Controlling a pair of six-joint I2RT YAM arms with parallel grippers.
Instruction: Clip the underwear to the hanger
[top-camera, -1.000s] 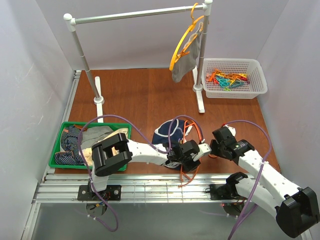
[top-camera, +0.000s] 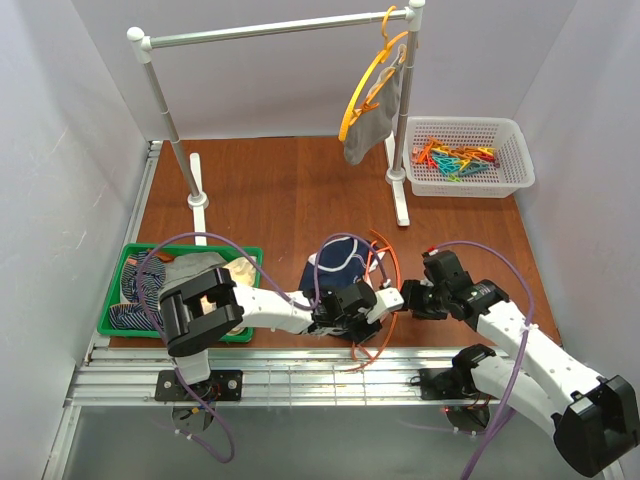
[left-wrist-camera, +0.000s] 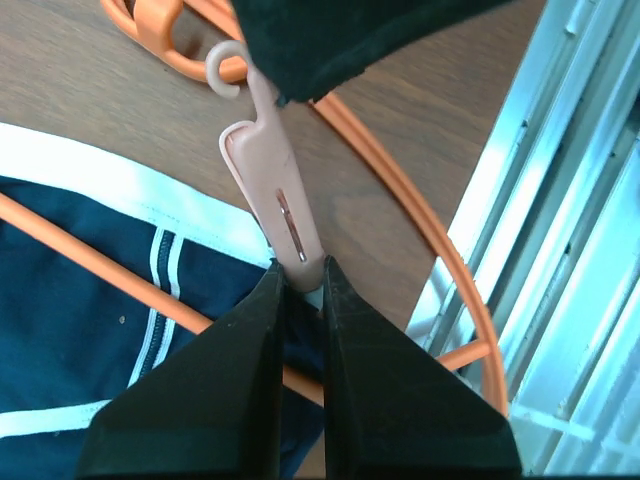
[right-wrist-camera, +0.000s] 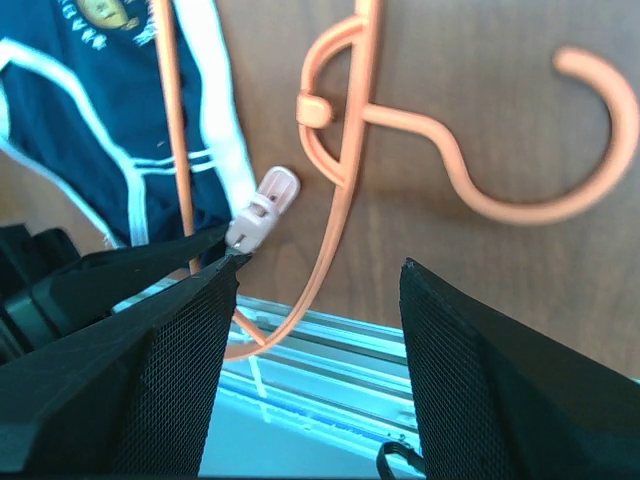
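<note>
Navy underwear (top-camera: 330, 265) with a white band lies at the front middle, the orange hanger (top-camera: 390, 260) over it; the hanger's bar (left-wrist-camera: 130, 280) crosses the fabric in the left wrist view. My left gripper is shut on a pale clip (left-wrist-camera: 275, 185), at the waistband (left-wrist-camera: 120, 175). In the right wrist view, my right gripper hovers over the table by the hanger with its fingers apart and nothing between them. The clip (right-wrist-camera: 262, 205) shows there beside the left gripper's fingers.
A green basket (top-camera: 255, 255) of clothes is at left, a white basket (top-camera: 515, 165) of coloured clips at back right. A rack (top-camera: 270, 28) holds a yellow hanger with grey cloth. The table's middle back is clear. A metal rail (left-wrist-camera: 560, 200) runs along the front edge.
My left gripper has moved slightly left. The right arm's gripper has shifted left toward it and turned. The orange hanger has shifted slightly.
</note>
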